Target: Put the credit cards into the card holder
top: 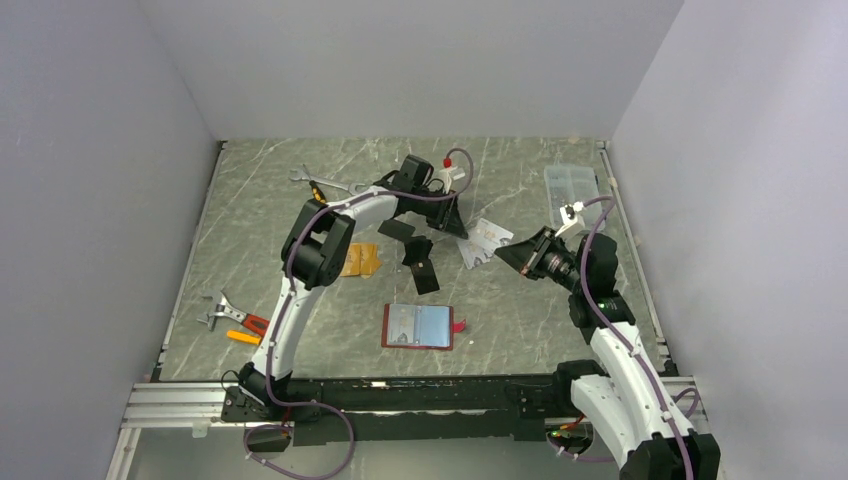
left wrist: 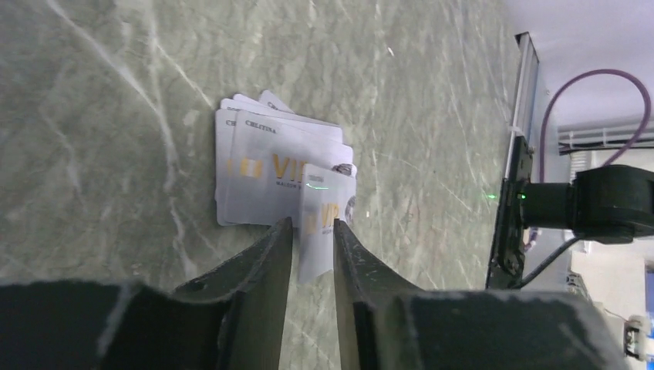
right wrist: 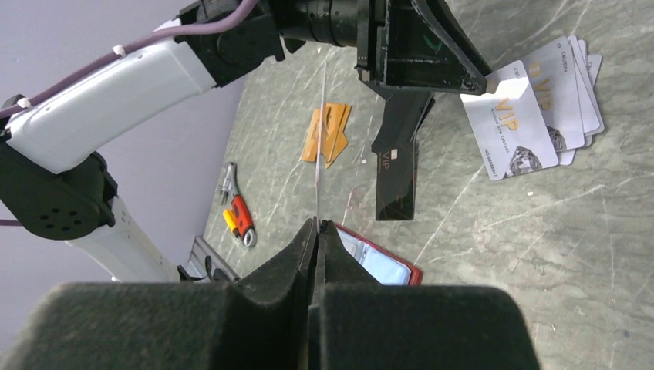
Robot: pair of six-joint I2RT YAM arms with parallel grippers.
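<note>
White VIP credit cards (left wrist: 258,166) lie fanned in a small pile on the table. My left gripper is at the pile with its fingers apart. One foreshortened card (left wrist: 316,243) shows in the gap; whether it touches the fingers is unclear. My right gripper is shut on a thin card (right wrist: 318,169), seen edge-on and pointing away. From above, white cards (top: 490,235) show between the two grippers. Black cards (right wrist: 396,181) lie left of the pile, and orange cards (top: 359,260) farther left. Open near the front lies the red-edged card holder (top: 418,345).
A clear plastic box (top: 571,190) stands at the back right. Pliers (top: 240,313) lie at the front left and a wrench (top: 318,181) at the back left. Bare table surrounds the holder.
</note>
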